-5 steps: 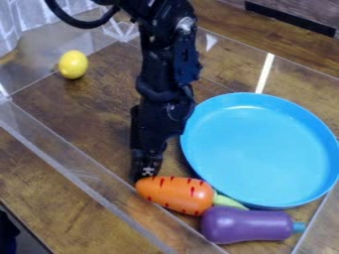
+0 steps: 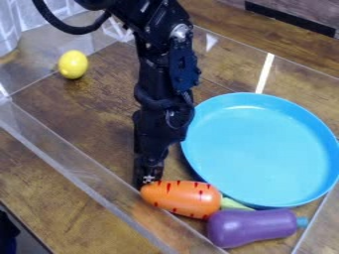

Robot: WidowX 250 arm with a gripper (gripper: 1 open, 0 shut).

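The black arm reaches down through the middle of the camera view, its gripper [image 2: 151, 171] low at the near end of a toy carrot [image 2: 183, 198]. The orange carrot with dark marks lies on its side, its green top pointing right under a purple toy eggplant [image 2: 245, 228] or beside it. Whether the gripper is open or shut, and whether it touches the carrot, is hard to tell in the dark shape.
A large blue plate [image 2: 259, 149] fills the right side, close to the arm and vegetables. A yellow lemon [image 2: 73, 64] lies at the upper left. Transparent walls edge the wooden surface, which is clear at left.
The arm and gripper have shifted very slightly; the carrot, eggplant, plate and lemon look almost unmoved.
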